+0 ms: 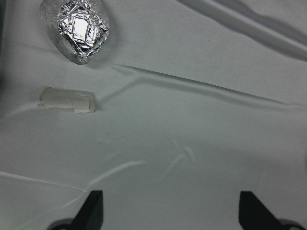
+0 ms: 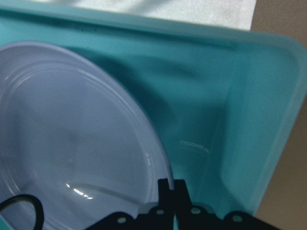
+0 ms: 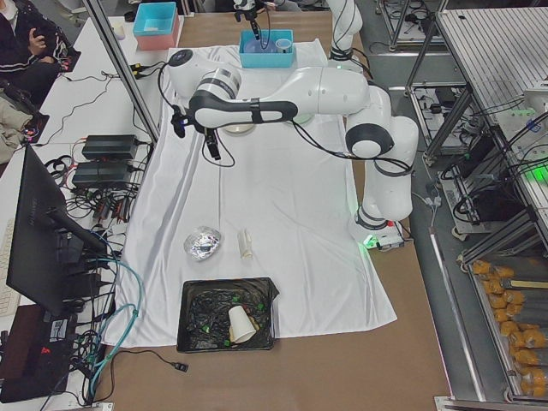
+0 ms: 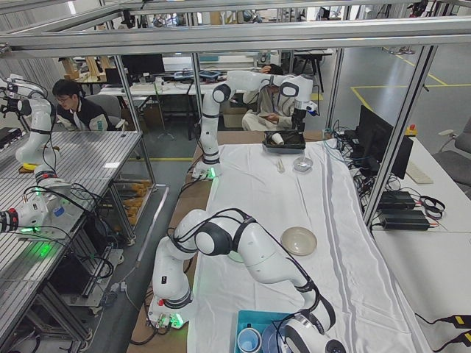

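My left gripper hangs open over the white cloth, its fingers empty; a crumpled foil piece [image 1: 80, 28] and a pale flat strip [image 1: 66, 98] lie ahead of it. My right gripper has its fingertips together at the rim of a lavender bowl [image 2: 67, 129] inside a teal bin [image 2: 259, 120]; whether the rim is between them is unclear. A beige plate [image 4: 299, 241] lies on the cloth, with a green plate mostly hidden by an arm.
A black tray [image 3: 205, 317] with a white cup [image 3: 241, 324] and debris stands at one end of the cloth [image 3: 291, 214]. A monitor [image 3: 43, 231] and cables line one side. The middle of the cloth is clear.
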